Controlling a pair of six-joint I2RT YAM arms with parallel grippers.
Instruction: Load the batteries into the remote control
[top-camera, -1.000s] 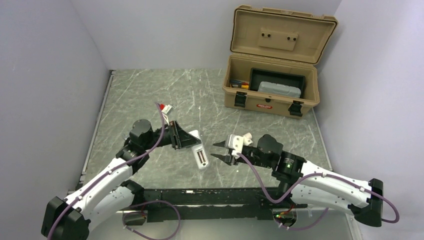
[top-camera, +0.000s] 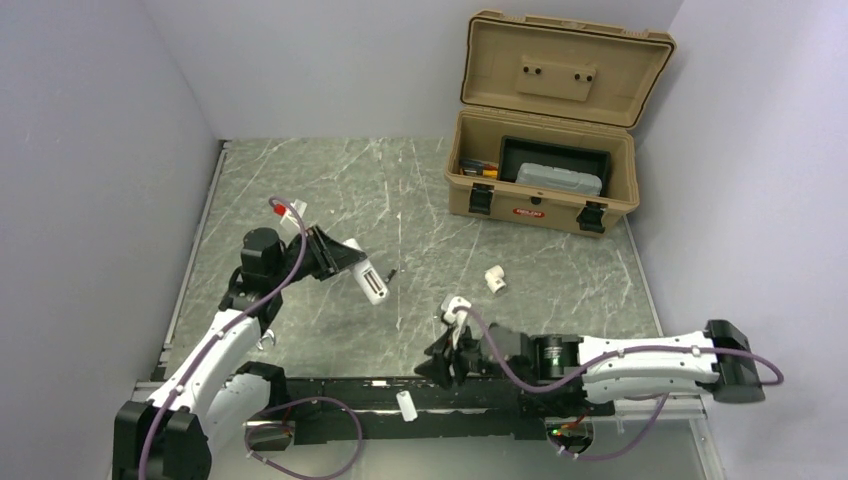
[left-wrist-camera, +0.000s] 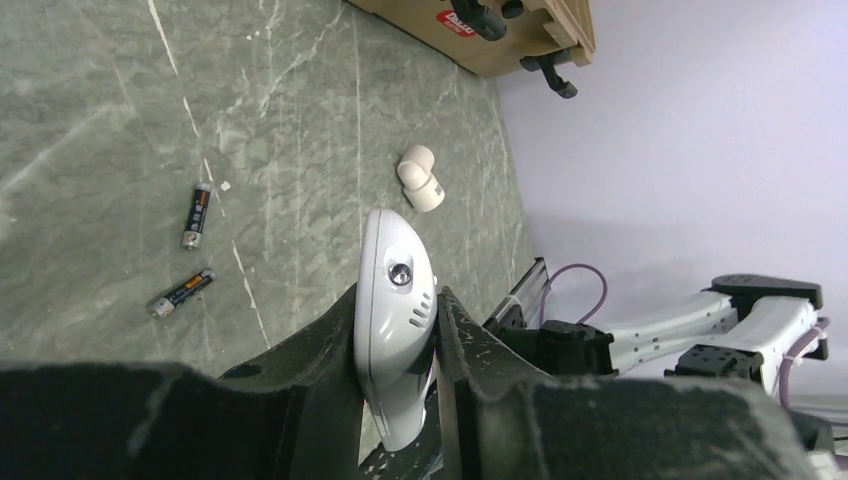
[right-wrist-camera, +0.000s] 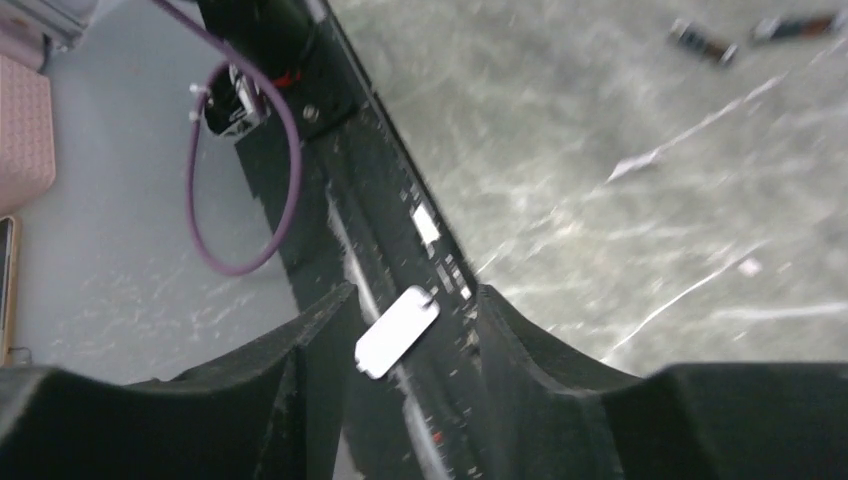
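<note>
My left gripper (top-camera: 340, 255) is shut on the white remote (top-camera: 372, 282), whose battery bay shows in the top view; in the left wrist view the remote (left-wrist-camera: 392, 320) stands upright between the fingers. Two AA batteries lie on the marble table, one battery (left-wrist-camera: 196, 215) above another battery (left-wrist-camera: 181, 292). My right gripper (top-camera: 440, 360) hangs over the front edge, its fingers apart and empty. A white flat piece (right-wrist-camera: 396, 330), likely a cover, lies on the dark front rail below it.
A tan toolbox (top-camera: 540, 215) with raised lid stands at the back right. A white elbow fitting (top-camera: 495, 278) lies right of centre. The table's back left is clear. Cables (top-camera: 350, 420) loop at the front.
My left arm has drawn left with the remote. My right gripper has swung down towards the front edge, away from the remote, and now points downward.
</note>
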